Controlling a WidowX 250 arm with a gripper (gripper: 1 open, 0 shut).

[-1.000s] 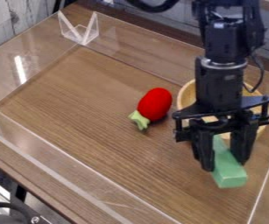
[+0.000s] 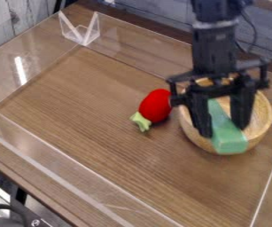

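Observation:
My gripper hangs over a wooden bowl on the right, its dark fingers shut on a pale green block, which is inside or just over the bowl; I cannot tell whether it touches it. A red oval object lies left of the bowl, with a small light green piece by its lower end.
The wooden table is mostly clear to the left and in front. A small clear plastic V-shaped piece stands at the back left, near the edge.
My gripper has moved up and back with the green block, from in front of the bowl to over it.

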